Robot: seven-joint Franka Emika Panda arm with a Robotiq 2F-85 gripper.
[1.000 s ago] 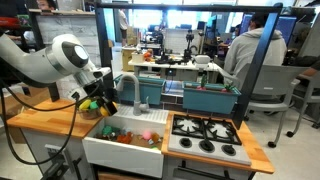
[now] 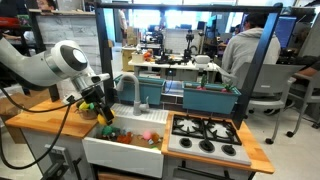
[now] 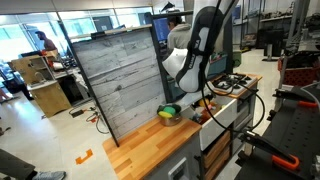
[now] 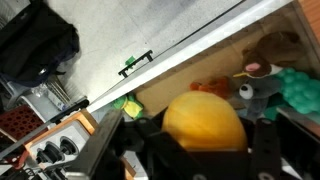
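My gripper (image 2: 104, 113) points down over the left end of the white sink (image 2: 112, 153), its fingers open. An orange-yellow rounded object (image 4: 203, 122) fills the space at the fingers in the wrist view, hiding much of what lies beneath. Whether it touches either finger cannot be made out. Inside the sink lie several soft toys: a brown one (image 4: 272, 47), a grey one (image 4: 257, 98), a teal bumpy one (image 4: 299, 90) and a green one (image 4: 128, 105). On the wooden counter, a metal bowl (image 3: 174, 117) holds green and yellow items.
A grey faucet (image 2: 140, 92) rises behind the sink. The black-grated stove (image 2: 207, 134) stands to its right, and the wooden counter (image 2: 45, 121) to its left has bare room. A dark upright post (image 2: 105, 45) stands behind the arm.
Over the last second, my gripper has come down and slightly left toward the sink, with the orange-yellow object lowering alongside it.
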